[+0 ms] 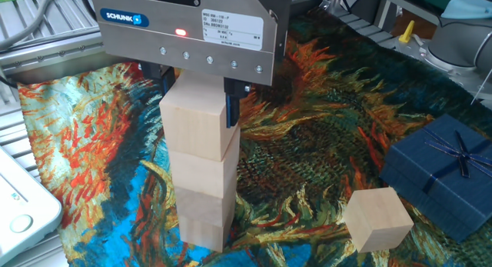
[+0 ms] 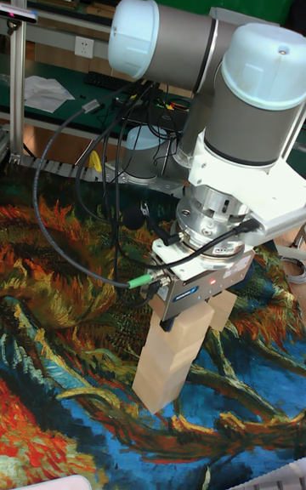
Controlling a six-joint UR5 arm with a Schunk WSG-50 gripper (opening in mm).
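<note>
A pale wooden block [image 1: 194, 128] sits at the top of a column, with my gripper [image 1: 198, 104] shut on it, one dark finger [image 1: 233, 107] against its right side. The other finger goes down at the far left and is partly hidden by the block. Beneath it stands a stack of similar wooden blocks [image 1: 201, 175], upright on the patterned cloth. The held block sits slightly left of the one below; whether they touch I cannot tell. In the other view the column [image 2: 166, 358] rises under the gripper body. A loose wooden block [image 1: 378, 219] lies to the right.
A dark blue gift box [image 1: 446, 171] with a ribbon lies at the right edge, near the loose block. A white device [image 1: 23, 209] stands at the left edge. Between the stack and the loose block the cloth [image 1: 300, 175] is bare.
</note>
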